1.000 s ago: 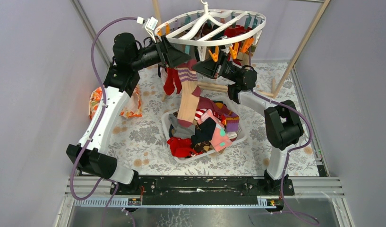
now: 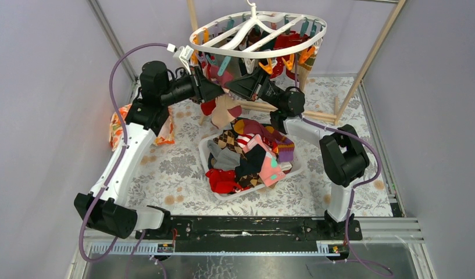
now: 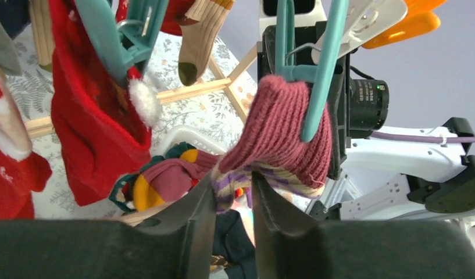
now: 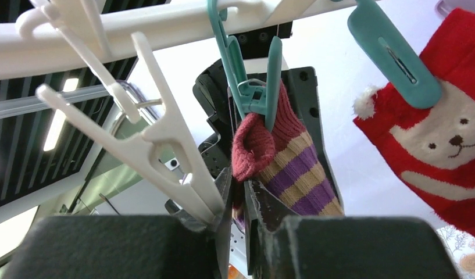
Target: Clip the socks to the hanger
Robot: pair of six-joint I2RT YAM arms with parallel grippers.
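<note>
A pink-cuffed sock with tan and purple stripes (image 2: 224, 110) (image 3: 281, 133) (image 4: 299, 174) hangs from a teal clip (image 3: 316, 104) (image 4: 271, 81) on the white round hanger (image 2: 258, 54). Both grippers close in on it from opposite sides. My left gripper (image 2: 217, 90) has its fingertips at the sock's lower cuff area, with fabric at the tips; how far they stand apart is unclear. My right gripper (image 2: 235, 87) is at the pink cuff just under the clip; whether it grips the cloth I cannot tell.
A white basket (image 2: 203, 151) of loose socks stands below. Other socks, such as a red one with a bear face (image 4: 456, 133), hang alongside. An empty white clip (image 4: 182, 168) is beside the right gripper. Wooden frame bars (image 2: 368, 52) surround the hanger.
The left gripper has moved down onto the sock, and the right gripper has moved leftward toward it. The sock's lower part has shifted and swung.
</note>
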